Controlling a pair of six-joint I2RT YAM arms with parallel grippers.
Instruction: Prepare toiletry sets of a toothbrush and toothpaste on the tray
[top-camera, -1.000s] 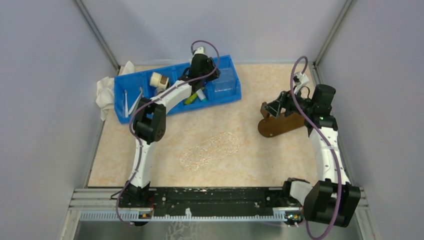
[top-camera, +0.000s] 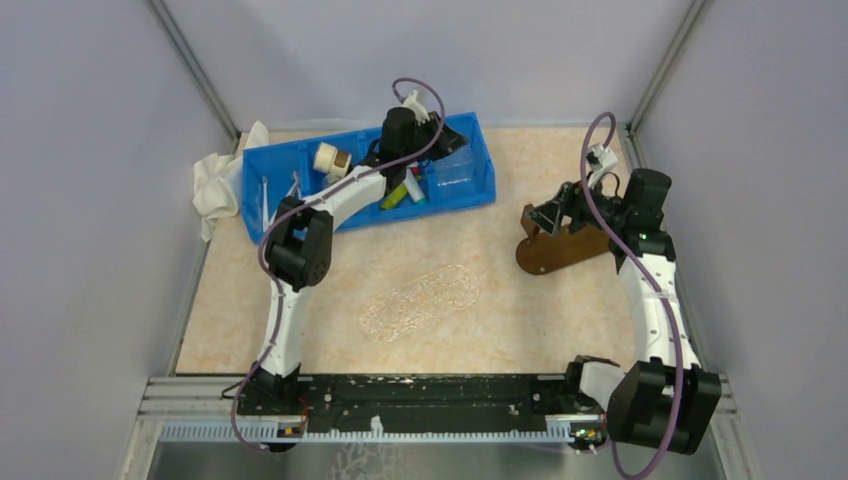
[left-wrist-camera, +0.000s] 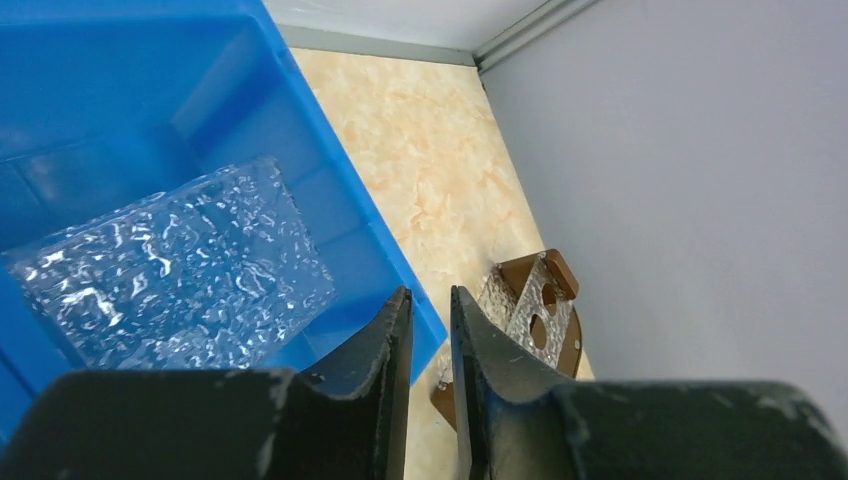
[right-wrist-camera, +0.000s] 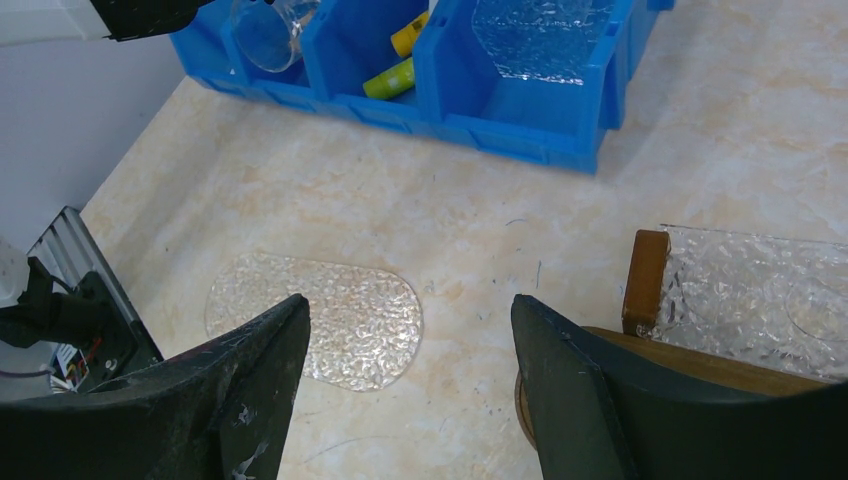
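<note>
My left gripper (top-camera: 440, 135) is at the right end of the blue organizer (top-camera: 462, 200), above a clear rippled piece (left-wrist-camera: 170, 270). Its fingers are close together in the left wrist view; what is between them is hidden. In the organizer lie green and white tubes (top-camera: 413, 187), a yellow one (right-wrist-camera: 405, 38) and white sticks (top-camera: 264, 200), likely toothbrushes. My right gripper (top-camera: 548, 215) stands open above a brown wooden board (top-camera: 550, 258), nothing between its fingers.
A clear textured mat (top-camera: 418, 302) lies in the middle front of the table. White cloth (top-camera: 212, 185) is at the left edge. Walls enclose the sides and back.
The blue organizer and its contents have shifted to the right, along with my left gripper. My right arm has not moved.
</note>
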